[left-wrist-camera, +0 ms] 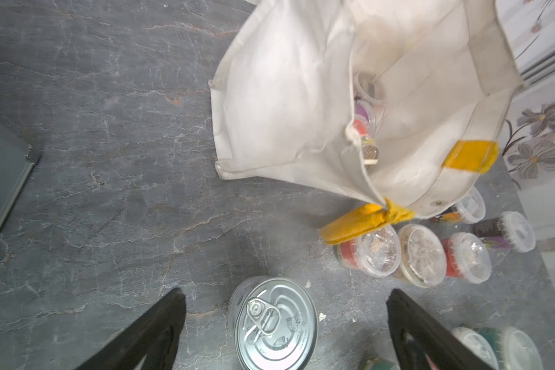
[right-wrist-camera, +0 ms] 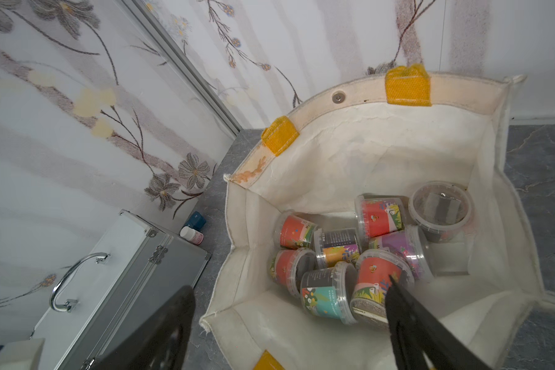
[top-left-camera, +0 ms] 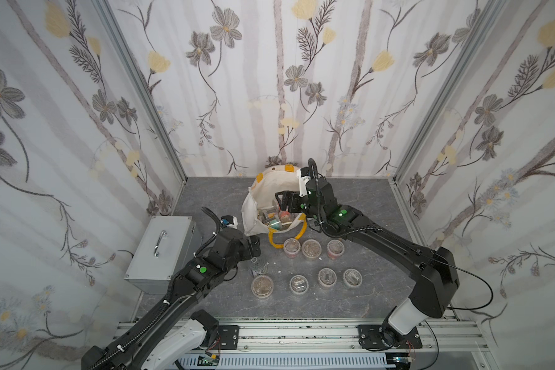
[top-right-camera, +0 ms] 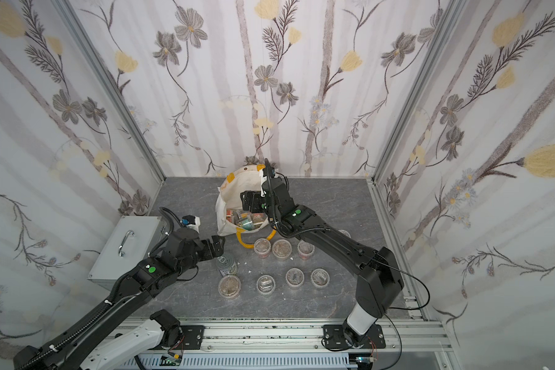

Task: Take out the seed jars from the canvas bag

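The canvas bag [right-wrist-camera: 505, 246] holds several seed jars [right-wrist-camera: 323, 293] lying at various angles, with one clear-lidded jar [right-wrist-camera: 441, 209] on the right. My right gripper hangs over the bag's opening, its fingers apart with nothing visible between them. My left gripper is open above a jar with a pull-tab lid [left-wrist-camera: 271, 326], left of the bag's yellow handle [left-wrist-camera: 351, 228]. Several jars [top-right-camera: 294, 276] stand on the table in front of the bag and to its right.
A metal case [top-left-camera: 154, 252] stands at the left of the table. Bare table lies between case and bag, and behind at the right. Patterned walls enclose three sides.
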